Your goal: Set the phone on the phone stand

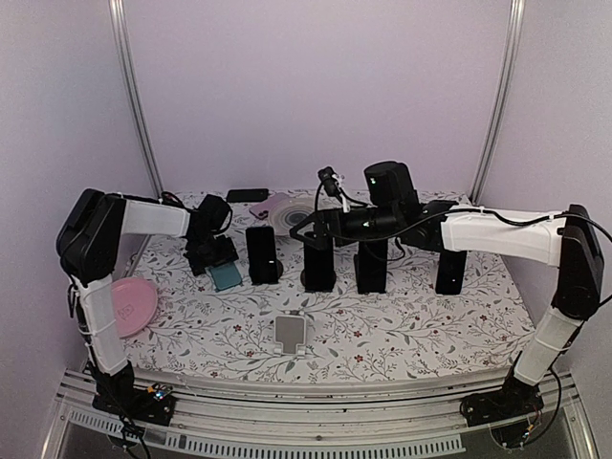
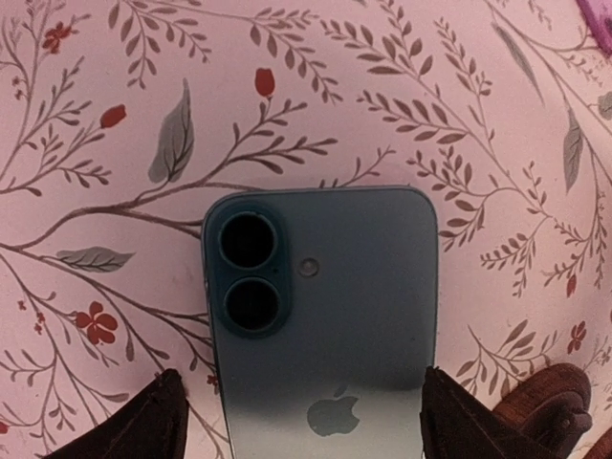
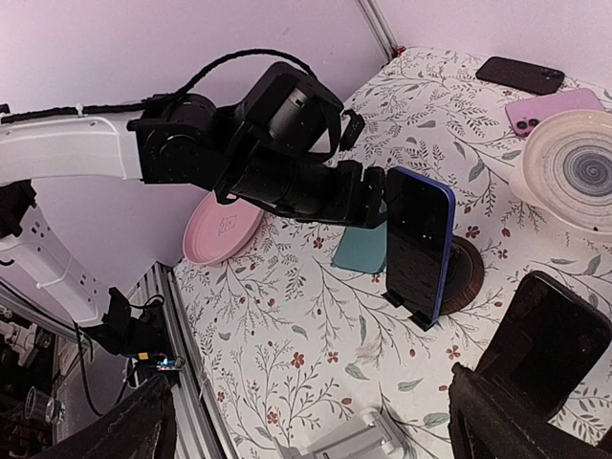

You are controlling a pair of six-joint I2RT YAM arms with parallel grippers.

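A teal phone lies flat at the table's left; in the left wrist view its back shows two lenses. My left gripper is over it, fingers part open at either side of the phone; whether they touch it I cannot tell. An empty silver phone stand stands at front centre, partly seen in the right wrist view. My right gripper hangs open above the middle of the table, nothing between its fingers.
Several black phones stand upright on stands in a row. A pink plate is at the left edge. A cream round object, a pink phone and a black phone lie behind. The front right is clear.
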